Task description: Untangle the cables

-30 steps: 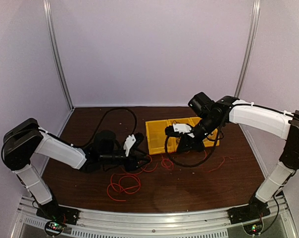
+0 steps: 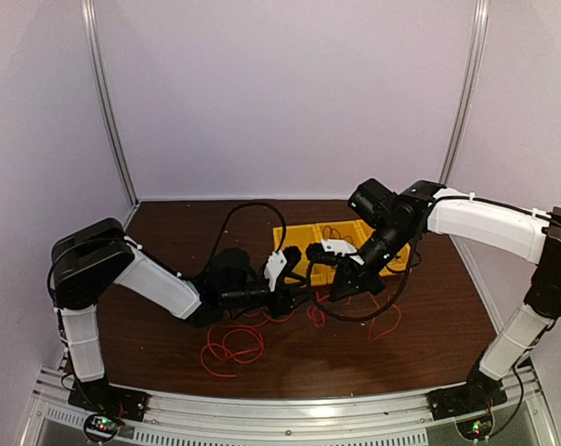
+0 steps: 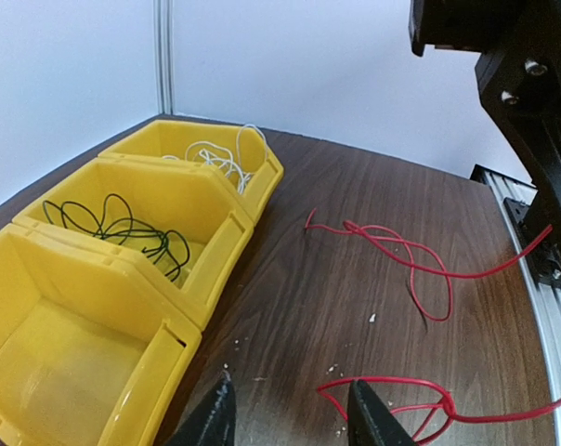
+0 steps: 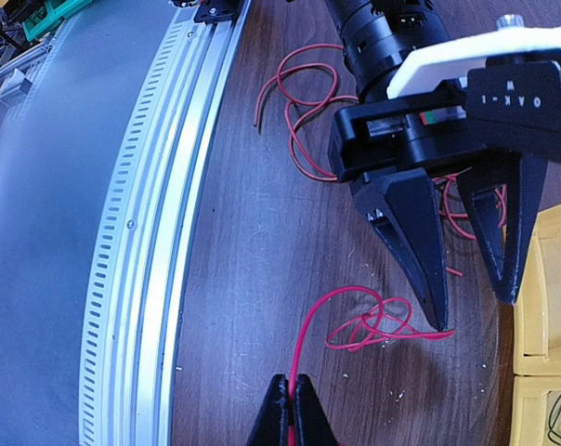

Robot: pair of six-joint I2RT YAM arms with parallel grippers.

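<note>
Red cable shows as a loop pile (image 2: pixel 232 356) at the front left, a small tangle (image 2: pixel 316 321) in the middle and a curved length (image 2: pixel 397 321) at right. My right gripper is shut on the red cable (image 4: pixel 308 321), which runs from between its fingers to loose loops on the table. My left gripper stands open, its fingers (image 4: pixel 420 251) apart with nothing between them. In the left wrist view, a red loop (image 3: pixel 401 379) passes behind the right-hand finger (image 3: pixel 366 418); contact cannot be told.
Three joined yellow bins (image 3: pixel 183 321) stand at the back: the nearest in the left wrist view looks empty, the middle holds dark cable (image 3: pixel 118 228), the far one white cable (image 3: pixel 220 160). Both grippers are close together in front of them. The table's front right is clear.
My left arm has moved right, bringing its gripper close to the right one. The right arm has shifted only slightly, while the red cable's right-hand length has swung inward. The left loop pile stays put.
</note>
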